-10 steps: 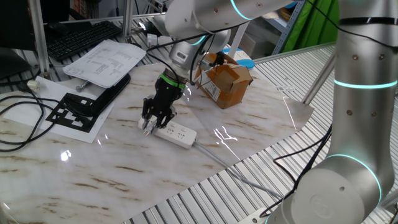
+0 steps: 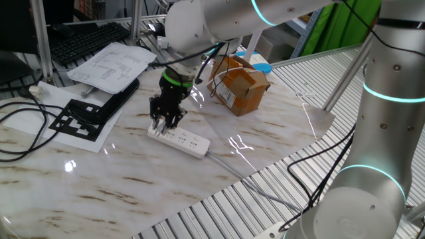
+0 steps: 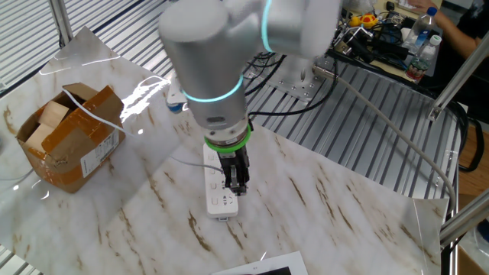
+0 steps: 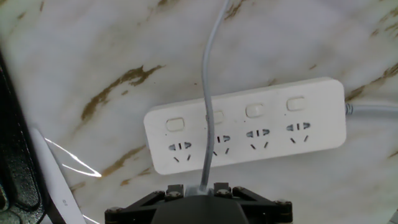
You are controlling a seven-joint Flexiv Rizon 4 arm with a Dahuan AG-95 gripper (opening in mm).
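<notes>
A white power strip [image 4: 249, 127] with a row of sockets and switches lies flat on the marble-patterned table. My gripper, at the bottom of the wrist view, is shut on a pale grey plug [image 4: 196, 190]. From that plug a thin grey cable [image 4: 206, 74] runs up across the strip in the picture. In exterior view 1 the gripper [image 2: 164, 125] points down over the strip's left end, the end away from its own cord. Exterior view 2 has the gripper [image 3: 238, 189] over the strip [image 3: 221, 202] too. The plug's prongs are hidden, and contact with the sockets cannot be made out.
An open cardboard box [image 2: 240, 87] stands behind the gripper, with the thin cable passing it. Papers [image 2: 109, 66], a printed marker sheet [image 2: 80, 119] and a black object [image 2: 109, 106] lie to the left. The front of the table is bare.
My gripper has shifted a little toward the back of the table and stands more upright. More of the strip's sockets show now. The strip has stayed in place.
</notes>
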